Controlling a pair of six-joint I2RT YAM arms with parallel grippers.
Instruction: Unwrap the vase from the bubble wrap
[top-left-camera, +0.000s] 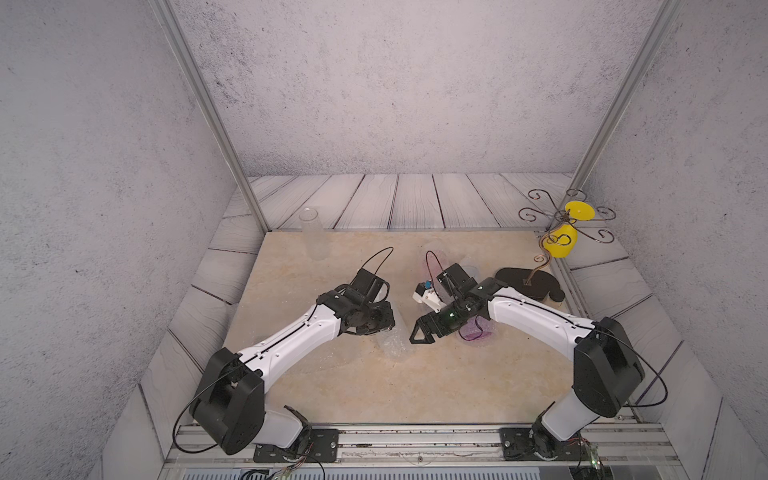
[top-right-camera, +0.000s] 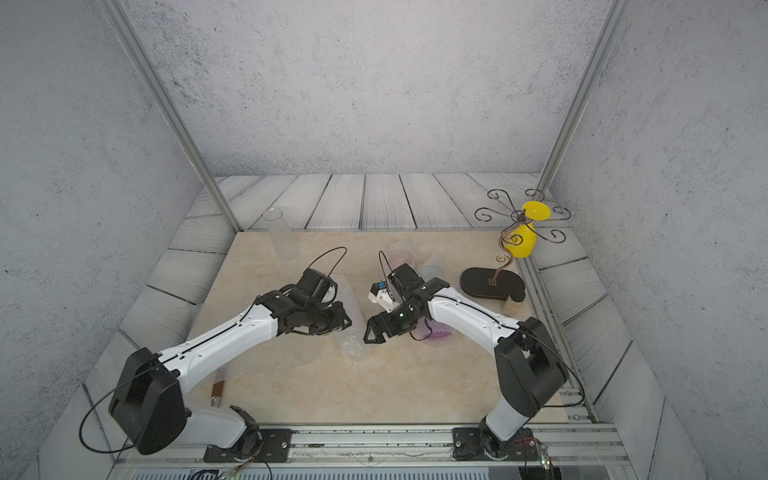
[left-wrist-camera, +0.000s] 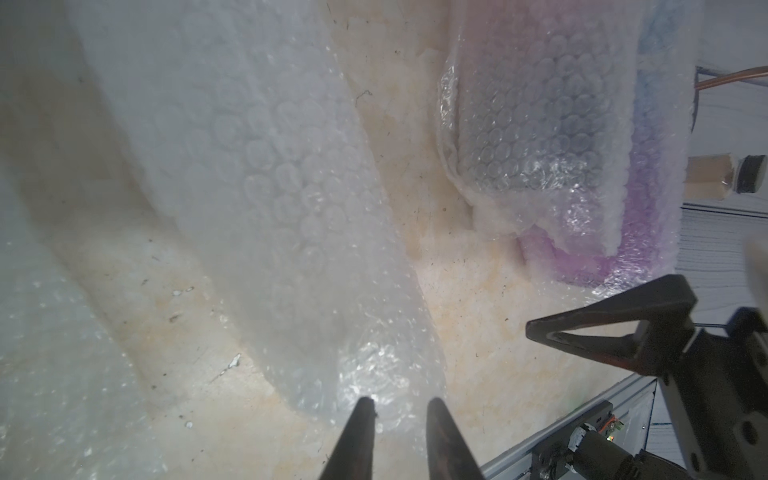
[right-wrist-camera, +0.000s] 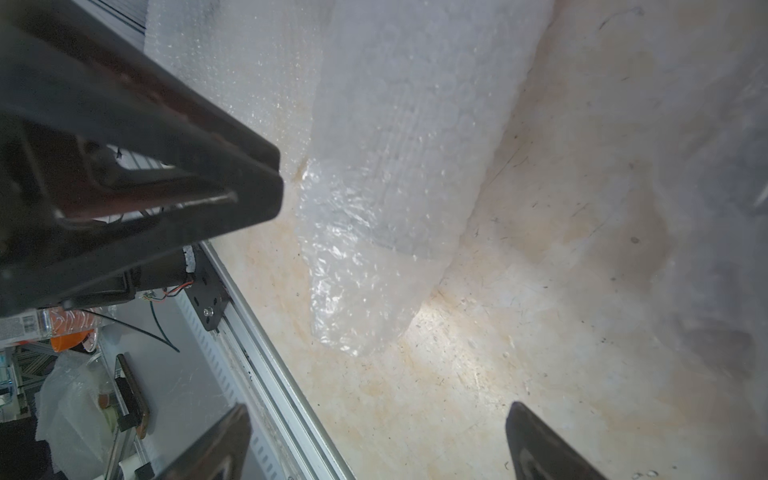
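A bubble-wrap bundle (left-wrist-camera: 272, 200) lies lengthwise on the table's middle; what is inside is hard to make out. My left gripper hangs over its near end, fingers apart, nothing visibly held. My right gripper is just right of the bundle, above it, open and empty. More wrapped bundles, tinted pink and purple (left-wrist-camera: 592, 240), lie to the right. Another sheet of bubble wrap (left-wrist-camera: 64, 376) lies flat on the left.
A clear glass cylinder (top-left-camera: 312, 232) stands at the back left. A dark base (top-right-camera: 480, 281) with curled metalwork and a yellow vase (top-right-camera: 521, 240) occupy the right edge. The front middle is clear.
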